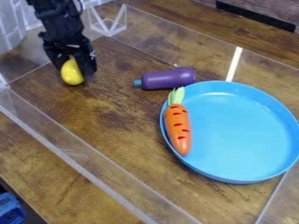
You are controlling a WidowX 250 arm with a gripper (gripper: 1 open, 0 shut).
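My black gripper (75,56) reaches down at the upper left around a yellow object (72,73), which rests on the wooden surface and is partly hidden by the fingers. The gripper is open; whether the fingers touch the object I cannot tell. A purple bottle-shaped object (166,79) lies to the right. A toy carrot (179,124) with a green top lies on the left part of a blue plate (239,140).
Clear plastic walls border the work area at the left and lower left. A blue object (10,208) shows at the lower left corner. The middle and lower left of the wooden surface are free.
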